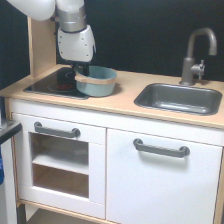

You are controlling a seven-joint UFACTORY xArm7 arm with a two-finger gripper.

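Note:
A grey-green pot point(98, 87) stands upright at the right side of the dark stove top point(50, 86), partly over the wooden counter. My gripper point(81, 71) comes down from above, its dark fingers at the pot's left rim. Part of the pot's left side is hidden behind them. At this size it does not show whether the fingers are open or closed on the rim.
To the right, a grey sink point(178, 98) is set into the counter point(125, 95), with a tall faucet point(193, 60) behind it. Bare counter lies between pot and sink. Below are white cabinet fronts with dark handles point(161, 149). A wooden post point(42, 45) rises at the back left.

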